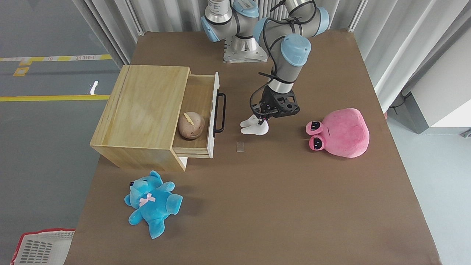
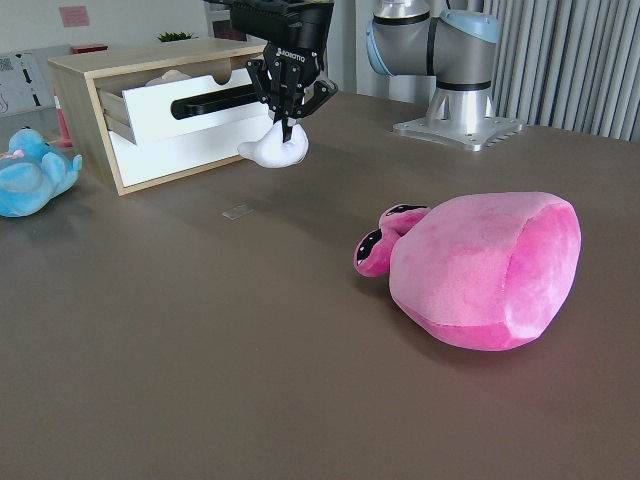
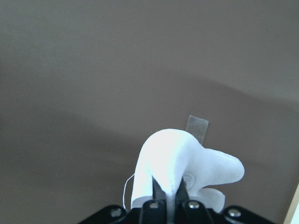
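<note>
My gripper (image 1: 265, 115) is shut on a white plush piece (image 1: 252, 128), shaped like a cartoon hand or glove, just right of the drawer's handle. In the left view the white plush (image 2: 268, 150) hangs below my gripper (image 2: 287, 120); in the wrist view it (image 3: 163, 154) is pinched between the fingertips. The wooden cabinet (image 1: 137, 110) has its drawer (image 1: 198, 95) pulled out, holding a round brown toy (image 1: 190, 128) with a pale strip on top.
A blue plush bear (image 1: 154, 203) lies at the front left, a pink plush (image 1: 342, 134) to the right. My own arm (image 1: 243, 50) stands at the back. A basket (image 1: 42, 247) is on the floor. The table's front middle is clear.
</note>
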